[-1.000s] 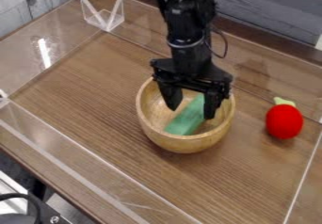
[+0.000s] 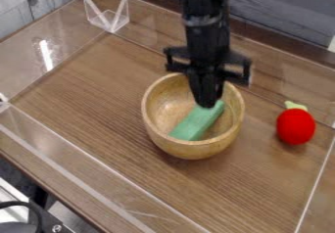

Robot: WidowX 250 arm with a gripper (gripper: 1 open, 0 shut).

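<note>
My black gripper [image 2: 183,69] hangs above the back of a tan wooden bowl [image 2: 167,137], with its fingers shut and nothing visible between them. Inside the bowl, toward the right, a green oblong object [image 2: 199,121] lies tilted along the bottom.
A red tomato-like object [image 2: 296,127] with a pale green piece behind it sits right of the bowl. A clear wire-like or plastic item [image 2: 110,17] stands at the back left. The wooden table [image 2: 72,110] is bare on the left and in front.
My gripper has risen from low over the bowl to higher above its back rim, uncovering more of the green object, which remains in the bowl.
</note>
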